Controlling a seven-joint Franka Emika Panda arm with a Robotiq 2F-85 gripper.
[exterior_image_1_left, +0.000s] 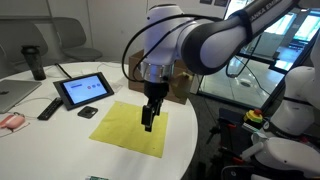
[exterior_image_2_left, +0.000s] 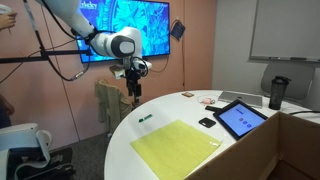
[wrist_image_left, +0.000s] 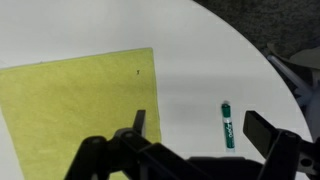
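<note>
My gripper (exterior_image_1_left: 150, 122) hangs above the table, pointing down. In the wrist view its dark fingers (wrist_image_left: 268, 136) stand wide apart with nothing held, so it is open. A yellow cloth (wrist_image_left: 75, 110) lies flat on the white table, to the left in the wrist view. Right of the cloth, a green-and-white marker (wrist_image_left: 228, 127) rests on the table by itself. The same marker (exterior_image_2_left: 145, 118) shows beyond the cloth in exterior view 2, apart from the gripper. At the bottom edge of exterior view 1, the marker (exterior_image_1_left: 97, 178) is only partly visible.
A tablet (exterior_image_1_left: 82, 90) and a black phone-like item (exterior_image_1_left: 88, 112) lie behind the cloth. A cardboard box (exterior_image_2_left: 262, 150) stands at the table's side. A dark cylinder (exterior_image_1_left: 34, 62) is at the back left. Bare table (exterior_image_1_left: 115, 165) surrounds the cloth's near side.
</note>
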